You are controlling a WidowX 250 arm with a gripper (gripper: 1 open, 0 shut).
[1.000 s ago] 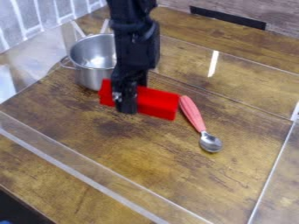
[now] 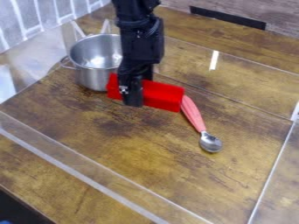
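My black gripper (image 2: 133, 87) hangs from the top centre, shut on a bright red block (image 2: 162, 97) held just above the wooden table (image 2: 105, 166). Behind it to the left stands a silver pot (image 2: 91, 61). To the right lies a spoon with a red handle (image 2: 193, 112) and a metal bowl end (image 2: 211, 142).
The front and right of the table (image 2: 246, 175) are otherwise clear. A pale wall or rail edge runs along the upper left, and a dark strip lies at the back right.
The gripper and red block have shifted slightly right and up since a second ago. The pot and spoon have not moved.
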